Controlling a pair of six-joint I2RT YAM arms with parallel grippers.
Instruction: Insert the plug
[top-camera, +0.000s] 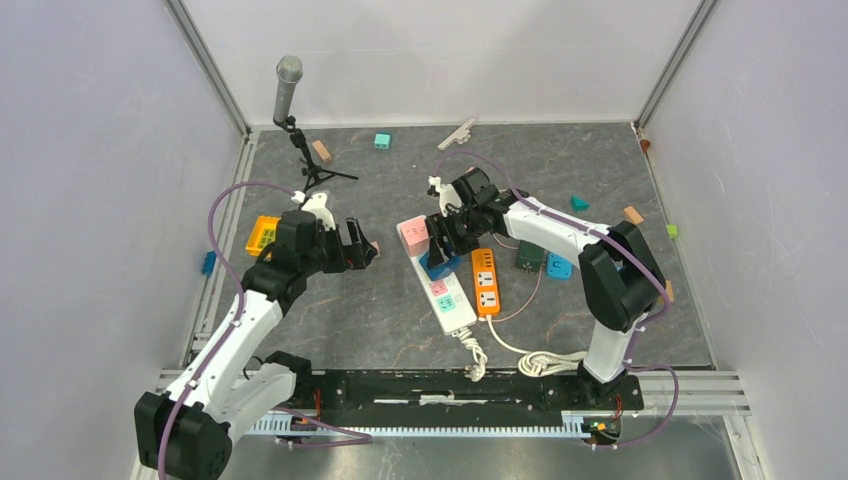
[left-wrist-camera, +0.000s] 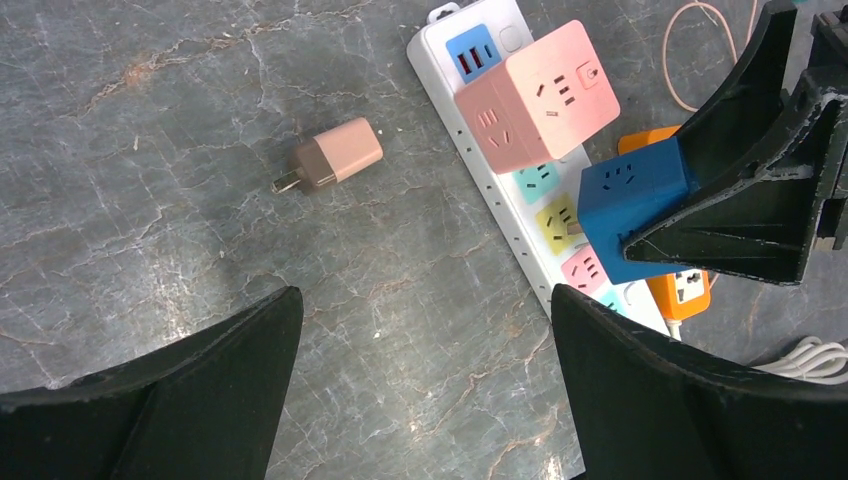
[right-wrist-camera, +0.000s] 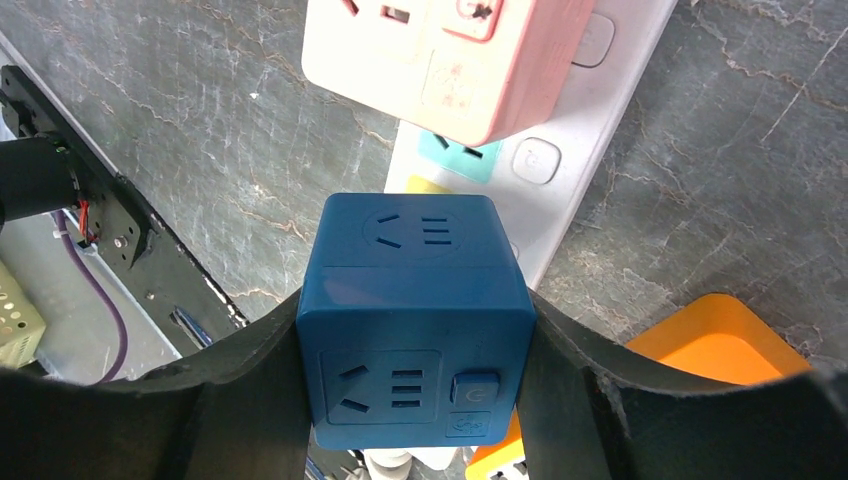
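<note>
My right gripper (top-camera: 445, 240) is closed around a blue cube plug, held over the white power strip (top-camera: 450, 310) near its yellow socket; in the left wrist view the blue plug (left-wrist-camera: 625, 195) has prongs pointing at that socket. Whether they touch it I cannot tell. A pink cube plug (left-wrist-camera: 540, 95) sits on the strip's upper part. My left gripper (top-camera: 355, 250) stands open left of the strip, above the floor, with a small pink charger (left-wrist-camera: 340, 150) lying below it.
An orange power strip (top-camera: 485, 280) lies just right of the white one, with coiled cables (top-camera: 545, 362) below. A green box (top-camera: 530, 255) and blue adapter (top-camera: 559, 266) lie further right. A microphone stand and yellow box (top-camera: 262, 232) are at the left.
</note>
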